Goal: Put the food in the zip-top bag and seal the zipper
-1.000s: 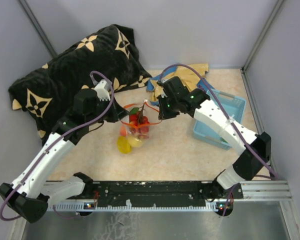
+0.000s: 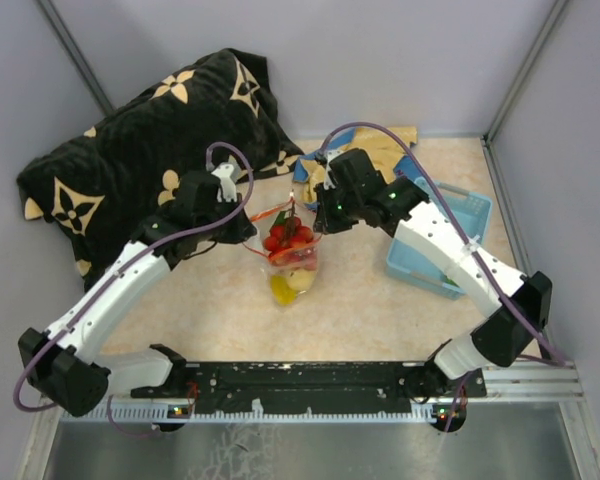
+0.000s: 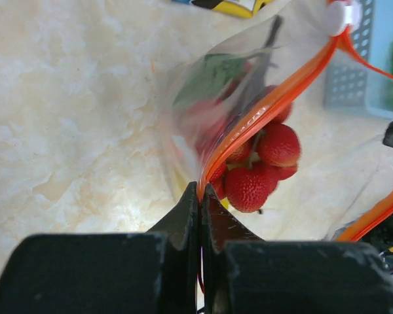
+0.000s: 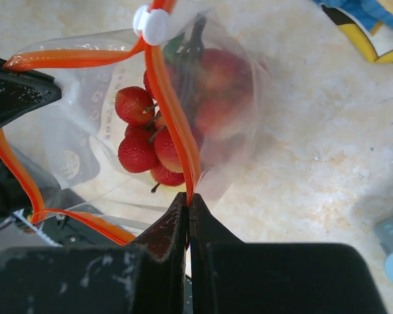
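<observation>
A clear zip top bag [image 2: 302, 262] with an orange zipper rim hangs between my two grippers, its mouth spread open. Inside it lie several red fruits [image 2: 288, 235] with stems and a green leaf, above a pale round item [image 2: 300, 280] and a yellow one [image 2: 282, 290]. My left gripper is shut on the bag's orange rim [image 3: 265, 104] at one side. On the opposite side my right gripper is shut on the rim [image 4: 173, 111]. A white zipper slider [image 4: 152, 25] sits on the rim at the back.
A blue basket [image 2: 420, 262] with something green in it stands to the right. Yellow and blue cloth [image 2: 380, 150] lies behind the bag. A dark patterned blanket [image 2: 170, 120] fills the back left. The tabletop in front is clear.
The left gripper has moved right, nearer the right one. The bag's lower part and the yellow item have swung right, and the mouth looks narrower. The right arm has shifted only slightly.
</observation>
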